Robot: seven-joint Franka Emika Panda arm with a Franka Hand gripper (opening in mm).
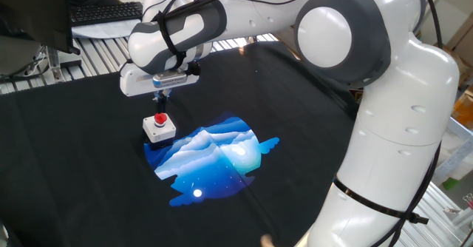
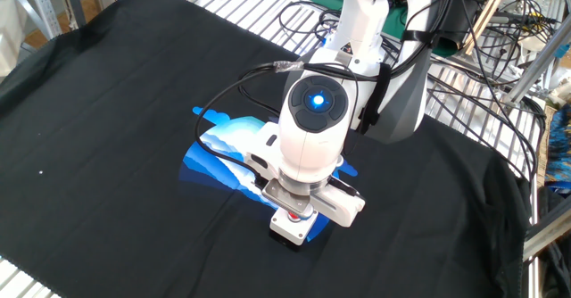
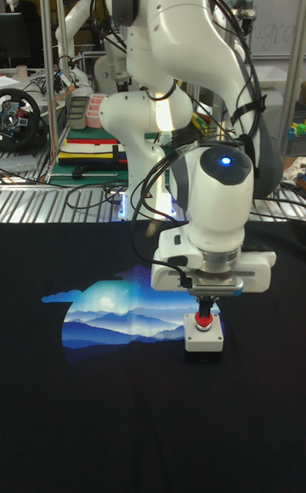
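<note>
A white box with a red round button on top stands on the black cloth, at the edge of the blue mountain picture. Directly over it, pointing down, is my gripper. In exterior view 3 its dark fingers look drawn together into one narrow shape, with their tips down at the red button. Whether the button is pressed down cannot be told. From exterior view 2, the hand hides the fingers, and only part of the white box shows beneath it.
The blue mountain picture lies flat on the black cloth beside the box. Open cloth surrounds both. A keyboard and a dark monitor stand beyond the slatted table edge. Cables run along the arm.
</note>
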